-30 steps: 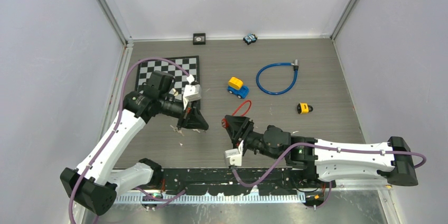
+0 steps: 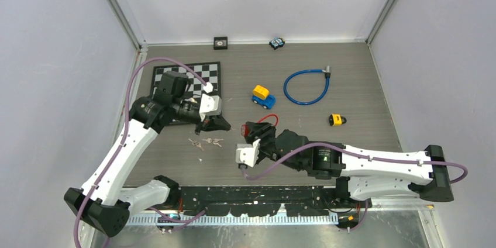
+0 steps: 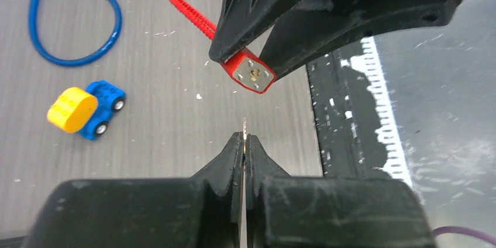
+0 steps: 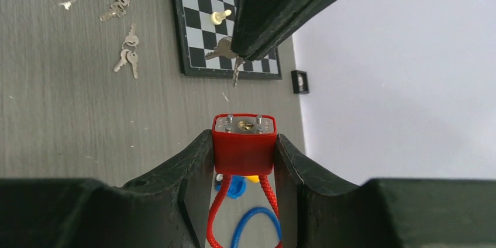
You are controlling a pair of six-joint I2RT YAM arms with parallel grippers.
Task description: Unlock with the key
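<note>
A red padlock (image 4: 244, 148) is between the fingers of my right gripper, its keyhole end exposed and its red cord-like shackle on the far side. In the left wrist view the padlock's metal keyhole face (image 3: 254, 75) is turned towards the left gripper. That gripper is shut on a thin key (image 3: 244, 126), its tip pointing out past the fingertips. Seen in the right wrist view, the key (image 4: 223, 49) sticks out beside the left fingertips, with another one hanging by it. Key and padlock are apart.
Loose keys (image 4: 130, 52) lie on the table below. Around them are a chessboard (image 2: 215, 75), a blue and yellow toy truck (image 2: 264, 100), a blue cable lock (image 2: 301, 103) and a yellow padlock (image 2: 335, 120).
My right arm has shifted left with the red padlock and turned it. The left gripper has moved up in the top view, uncovering the loose keys.
</note>
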